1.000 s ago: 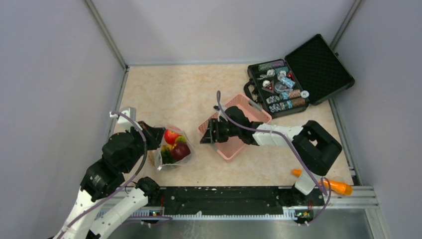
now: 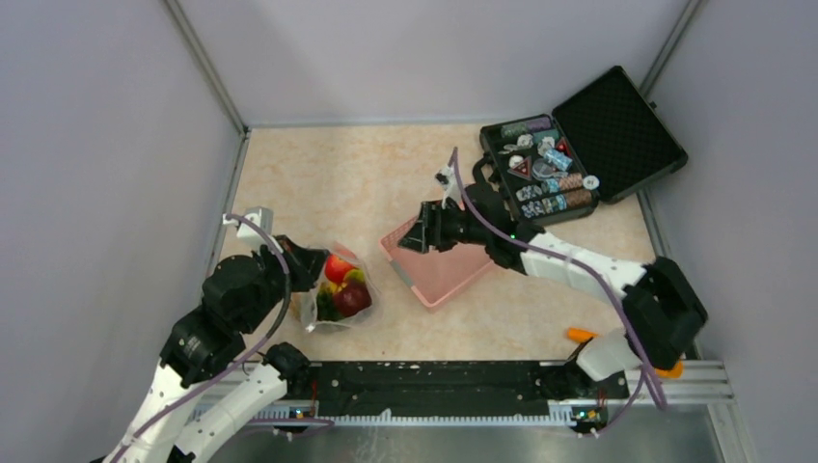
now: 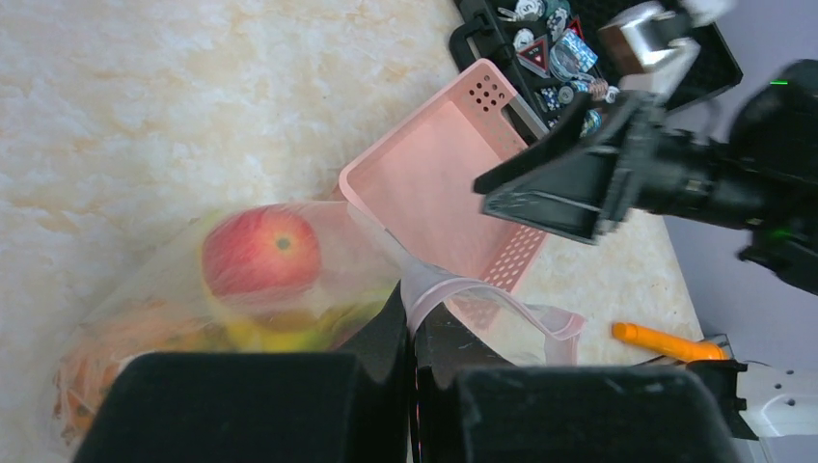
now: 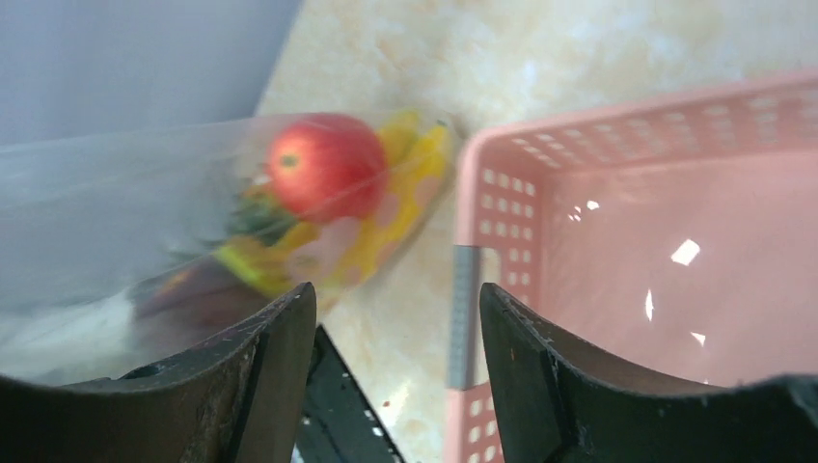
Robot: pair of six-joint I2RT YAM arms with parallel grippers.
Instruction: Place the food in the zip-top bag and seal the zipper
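Note:
A clear zip top bag (image 3: pixel 135 338) holds a red apple (image 2: pixel 337 268), a darker red fruit (image 2: pixel 352 297), yellow pieces and greens. My left gripper (image 2: pixel 313 260) is shut on the bag's rim at its upper edge. My right gripper (image 2: pixel 421 231) stands open above the left part of the pink basket (image 2: pixel 444 285), to the right of the bag, with nothing between its fingers. In the right wrist view the bag is blurred.
An open black case (image 2: pixel 617 135) full of small items sits at the back right. A long orange object (image 3: pixel 651 340) lies at the front right. The tabletop (image 2: pixel 338 174) behind the bag is clear.
My right gripper and arm have risen and shifted rightward and toward the back, away from the bag. My left gripper and the bag have barely moved.

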